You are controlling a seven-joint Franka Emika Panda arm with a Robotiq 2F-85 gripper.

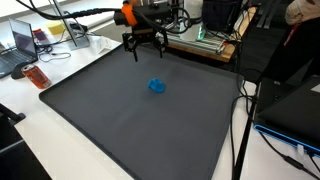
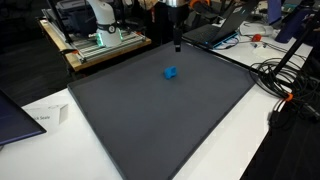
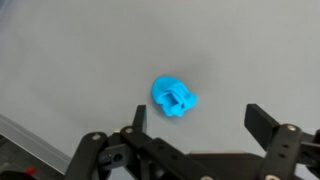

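A small blue crumpled object, perhaps a cloth, lies on the dark grey mat. Seen from the other side, the same blue object rests toward the back part of the mat. In the wrist view the blue object is near the centre, beyond the open fingers and apart from them. My gripper hangs above the mat, behind the blue object in exterior view 1. Its black fingers are spread wide, with nothing between them.
A red can stands off the mat's left corner. Close to the mat's back edge is a white container. Black cables run beside the right edge. Most of the mat is bare.
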